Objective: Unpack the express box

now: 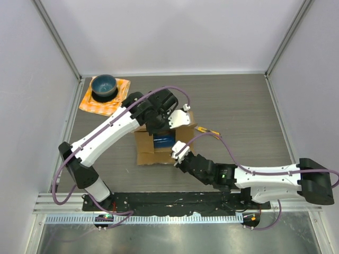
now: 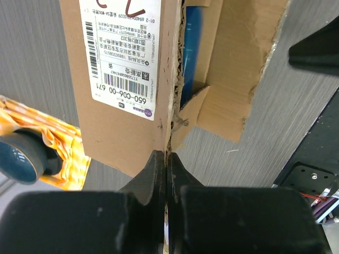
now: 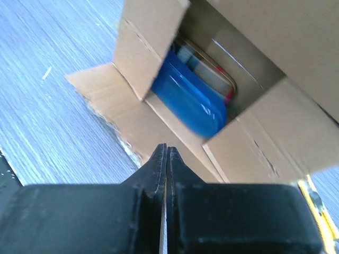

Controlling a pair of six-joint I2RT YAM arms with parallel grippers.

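The cardboard express box [image 1: 153, 158] stands tilted with its opening toward the table's front, flaps spread. Inside it lies a blue glossy package [image 3: 183, 98], against a plaid item [image 3: 209, 74]. My left gripper is shut on the edge of the box, beside the labelled face; from above, its fingertips are largely hidden by the arm. In the right wrist view my right gripper is shut with nothing between its fingers, in front of the opening near the lower flap. The blue package is outside those fingers, still within the box.
A yellow cutter [image 1: 207, 130] lies just right of the box. At the back left, a dark bowl [image 1: 104, 84] rests on an orange checked cloth [image 1: 94, 105]. The table's right side is mostly free behind my right arm.
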